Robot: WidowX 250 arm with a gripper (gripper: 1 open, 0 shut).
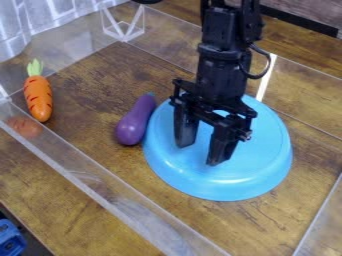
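My black gripper (207,130) is low over an upturned-looking blue round object (254,170), a bowl or lid, its two fingertips on or just above the surface. The fingers stand apart, with blue showing between them. Left of the blue object lies a purple eggplant (134,124). An orange carrot (39,95) with a green top lies at the far left.
Clear plastic walls (94,186) run along the left and front of the wooden table (297,86). A small blue object (8,240) is at the bottom left corner. Bare wood is free at the top right and upper left.
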